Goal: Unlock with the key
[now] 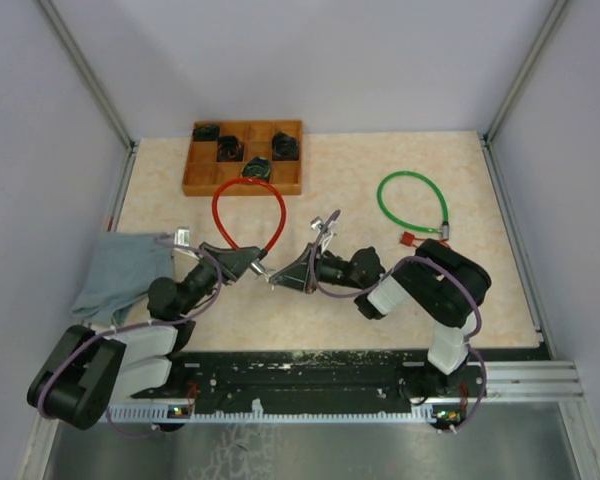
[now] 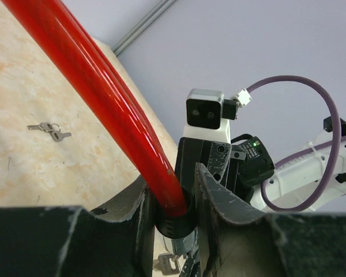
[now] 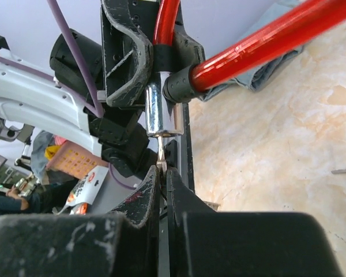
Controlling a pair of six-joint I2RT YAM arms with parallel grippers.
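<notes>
A red cable lock arches above the table's middle, its chrome lock body lying roughly level between my two grippers. My left gripper is around the red cable's black-capped end at the lock body; whether its fingers press on it is hard to tell. To the right, my right gripper is shut on a slim key that points left into the end of the lock body. The other end of the red loop has a black cap beside the chrome body.
A green cable lock with a red tag lies at the right. Loose keys lie on the table. A wooden compartment tray is at the back, a grey cloth at the left.
</notes>
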